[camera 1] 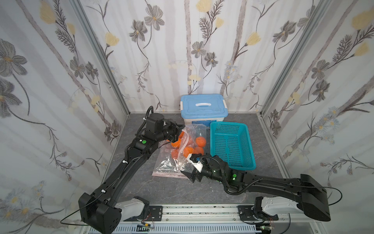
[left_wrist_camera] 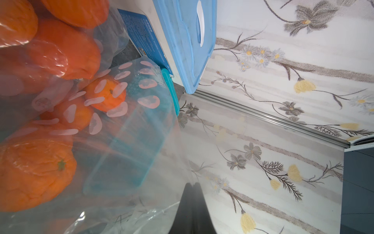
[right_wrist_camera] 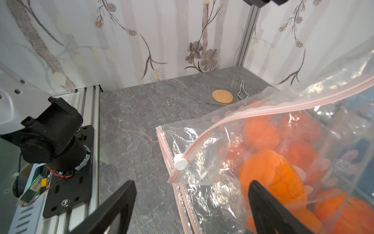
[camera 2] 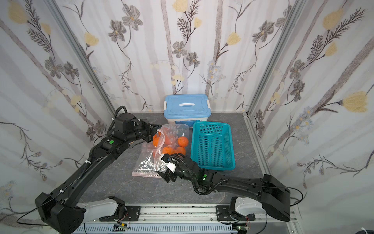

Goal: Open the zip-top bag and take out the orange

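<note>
A clear zip top bag with several oranges inside lies on the grey floor, its upper sheet pulled up into a slope. At the raised edge, my left gripper is shut on thin bag film. In the right wrist view, the pinkish zip strip curves down to a white zip slider at the near corner. My right gripper stands open there. The slider shows beyond its spread fingers, with a gap between. Whether the zip is parted along its whole length, I cannot tell.
Just right of the bag sits an empty teal basket. A blue-lidded box stands behind against the back wall. A tan disc and a thin wire piece lie beyond the bag. Bare floor spreads in front.
</note>
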